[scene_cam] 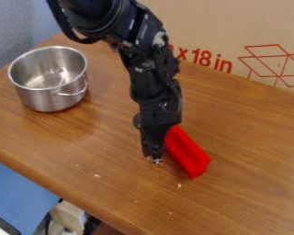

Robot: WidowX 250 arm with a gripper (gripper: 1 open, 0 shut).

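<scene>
A red elongated block (186, 153) lies on the wooden table (235, 197), right of centre, partly hidden at its upper end by the black gripper (157, 154). The gripper points down with its tips low beside the block's left side; whether it is open or shut, or holds the block, is unclear.
A steel pot (48, 83) with side handles stands on the table at the back left. A cardboard sheet (235, 46) stands behind the table. The table's right and front parts are clear. Blue surface shows beyond the left edge.
</scene>
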